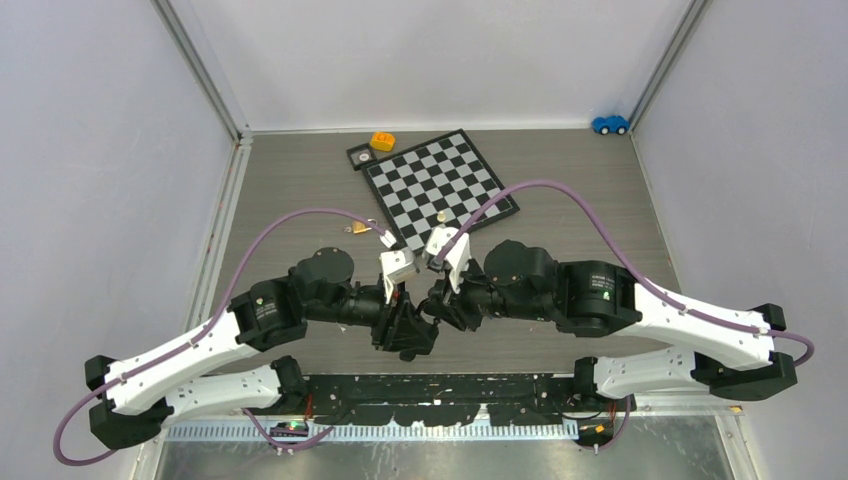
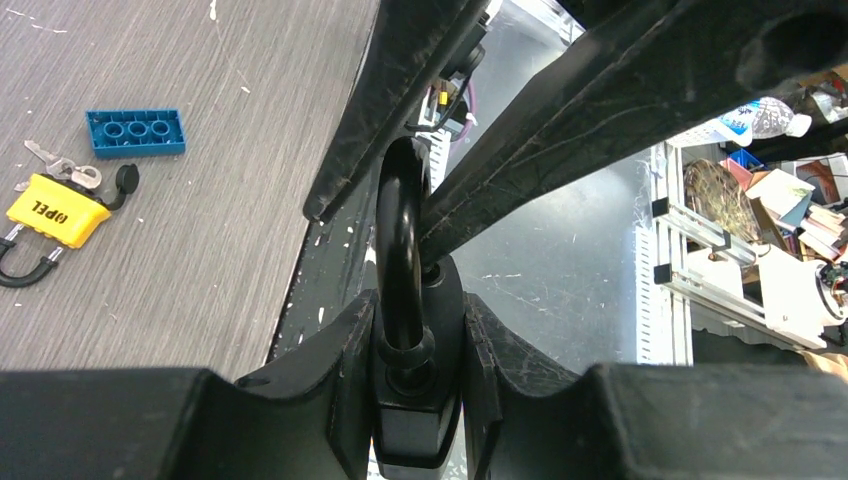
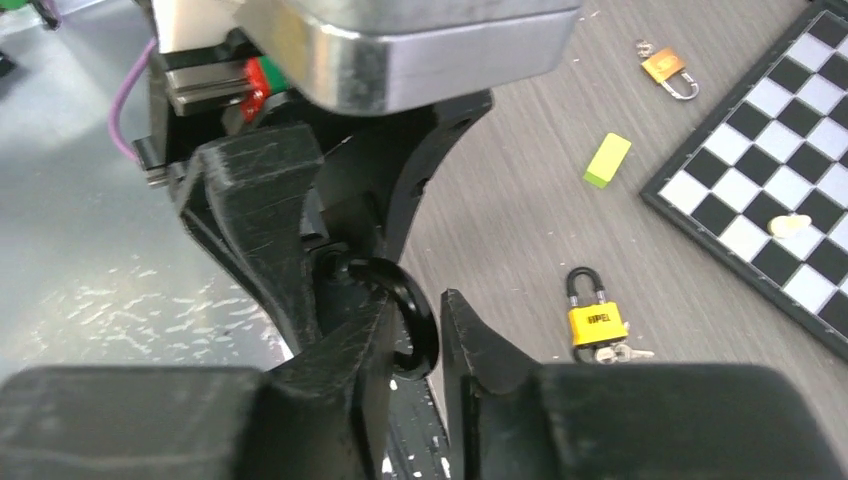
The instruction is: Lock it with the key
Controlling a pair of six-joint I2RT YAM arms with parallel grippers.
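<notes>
A black padlock (image 2: pixel 415 400) is upright in my left gripper, which is shut on its body; its black shackle (image 2: pixel 400 240) points up. In the right wrist view that shackle (image 3: pixel 415 320) sits at the tips of my right gripper, whose fingers are close around it; I cannot tell whether they grip it. In the top view both grippers meet near the front middle. A yellow padlock with silver keys lies on the table, also seen in the right wrist view.
A chessboard (image 1: pixel 432 185) lies at the back middle, with a brass padlock (image 3: pixel 663 66) near it. A blue brick (image 2: pixel 135 135), a green block (image 3: pixel 606 160), an orange brick (image 1: pixel 382 141) and a blue toy car (image 1: pixel 610 125) are also on the table.
</notes>
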